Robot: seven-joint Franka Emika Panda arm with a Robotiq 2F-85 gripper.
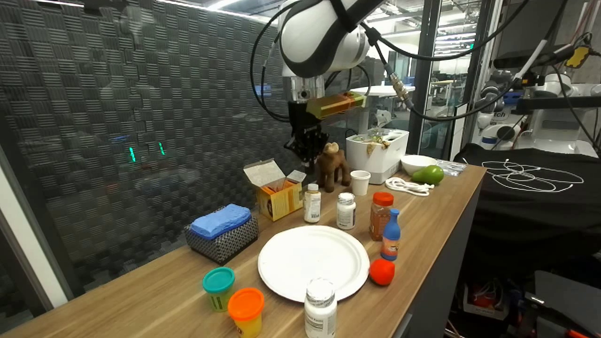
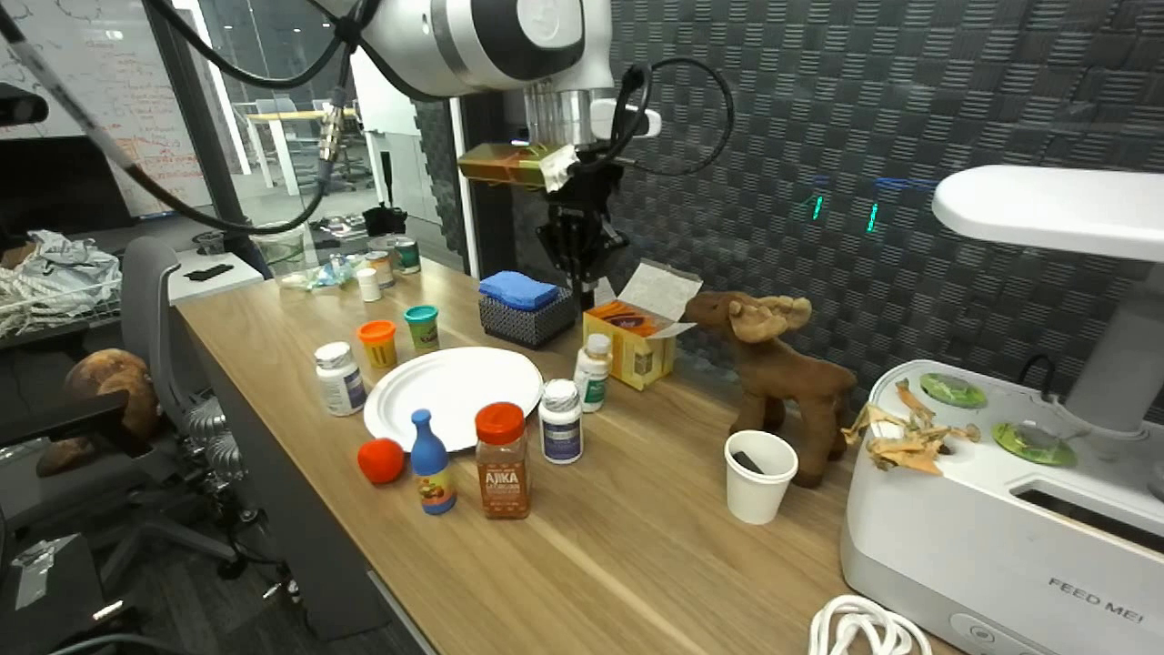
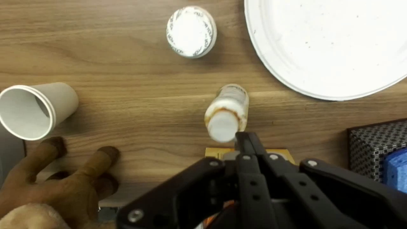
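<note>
A white bottle with a stained neck and white cap (image 3: 227,114) stands upright on the wooden counter. In exterior view 1 the same white-capped bottle (image 1: 312,203) is between the tea box and another white bottle. My black gripper is shut, its fingers together with nothing between them; in the wrist view the tips appear just beside the cap, outside it. From exterior view 1 the gripper (image 1: 308,168) hangs above and behind the bottle, clear of it. In exterior view 2 it hangs just above the white-capped bottle, at the edge of the open yellow box (image 2: 630,344).
A white plate (image 1: 312,262) lies beside the bottle. Close by are a second white bottle (image 1: 346,211), a paper cup (image 1: 360,182), a brown moose toy (image 2: 794,382) and a patterned box with a blue sponge (image 1: 220,221). Bare counter shows at the near left.
</note>
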